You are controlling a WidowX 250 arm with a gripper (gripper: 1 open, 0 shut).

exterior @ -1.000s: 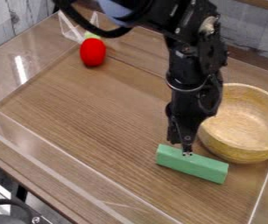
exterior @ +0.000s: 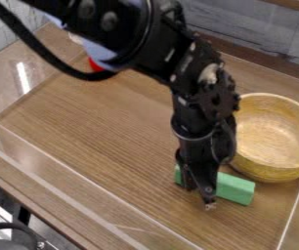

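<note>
The black gripper is low at the right of the table, its fingertips down at a pale green block and partly in front of it. The fingers look close together; whether anything is between them is hard to see. A yellow bowl sits just behind the block, to the right of the gripper.
The wooden table is mostly clear at left and centre. A red object at the back left is mostly hidden by the arm. A wall runs along the back.
The gripper has moved down and toward the viewer onto the green block, and the arm now covers most of the red object.
</note>
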